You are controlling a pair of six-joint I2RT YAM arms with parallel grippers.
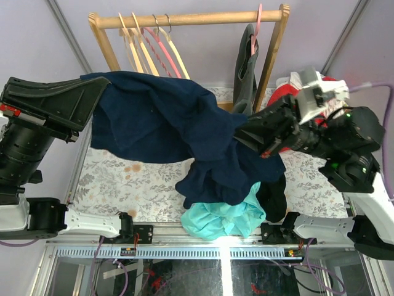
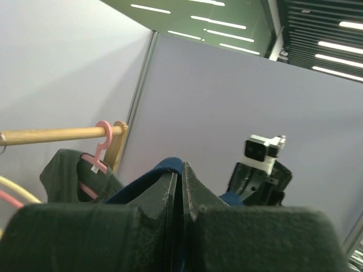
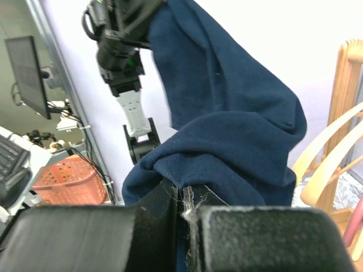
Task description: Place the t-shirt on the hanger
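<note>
A navy blue t-shirt (image 1: 163, 117) hangs in the air between my two grippers in the top view, its lower part bunched below the right one. My left gripper (image 1: 101, 83) is shut on one end of it; in the left wrist view a fold of navy cloth (image 2: 170, 165) runs into the closed fingers. On the other side my right gripper (image 1: 243, 132) is shut on the cloth, and the right wrist view has the shirt (image 3: 221, 153) gathered at its fingertips. Empty hangers (image 1: 157, 49), wooden, pink and yellow, hang on the left of the rack.
The wooden rack's bar (image 1: 203, 18) spans the back. A dark grey garment (image 1: 246, 68) hangs from a pink hanger (image 1: 257, 21) at its right. Turquoise cloth (image 1: 215, 219) lies near the front, and red cloth (image 1: 283, 92) is partly hidden behind my right arm.
</note>
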